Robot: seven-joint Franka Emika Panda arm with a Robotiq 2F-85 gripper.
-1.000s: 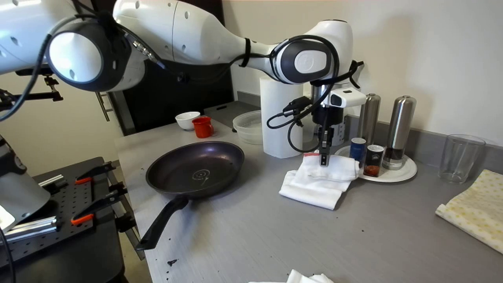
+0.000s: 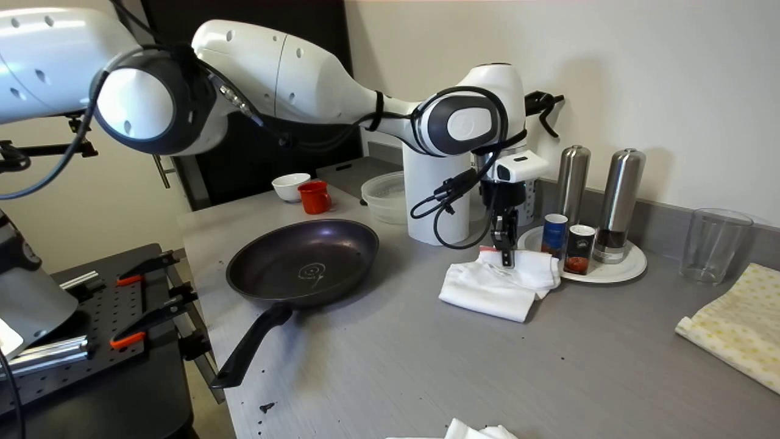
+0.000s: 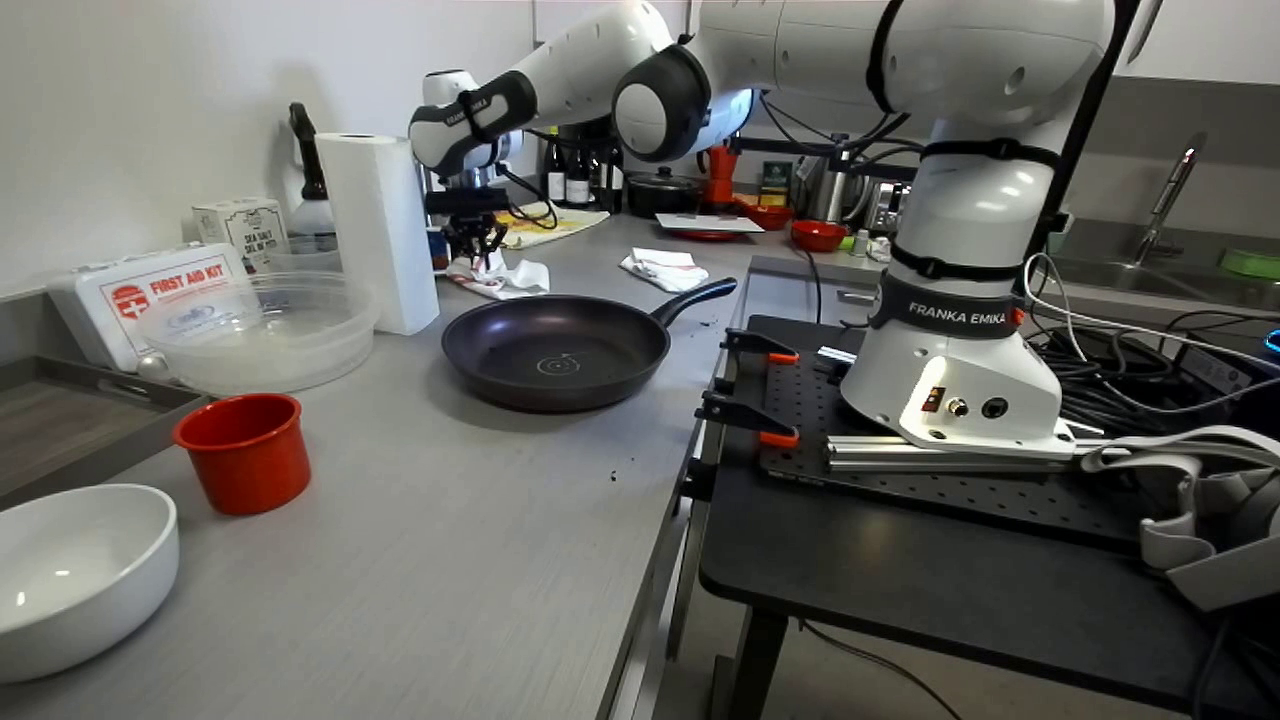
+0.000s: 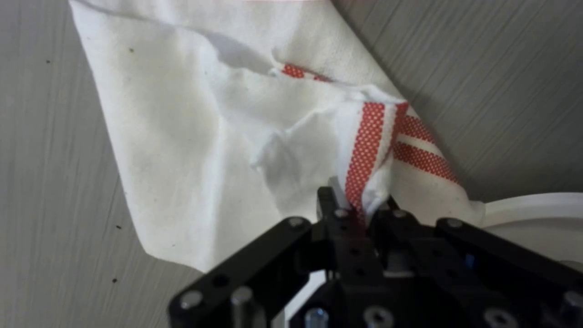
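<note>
A white cloth with red stripes (image 2: 491, 289) lies folded and rumpled on the grey counter, left of the white plate. My gripper points down over it, shut on a raised, red-striped fold of the cloth (image 4: 229, 147) in the wrist view. The rest of the cloth spreads flat on the counter around that pinched fold. In exterior view 2 the gripper (image 3: 476, 254) and the cloth (image 3: 504, 278) are small, beyond the black pan.
Close beside the cloth, the white plate (image 2: 620, 274) carries two steel mills and two small jars. A paper towel roll (image 2: 436, 194) stands behind. The black pan (image 2: 303, 260) sits to the left, a clear glass (image 2: 713, 245) to the right. The counter's front middle is mostly clear.
My gripper has come down slightly with the cloth fold in it. The cloth's lifted part is lower and flatter, and the cloth has shifted a little to the right.
</note>
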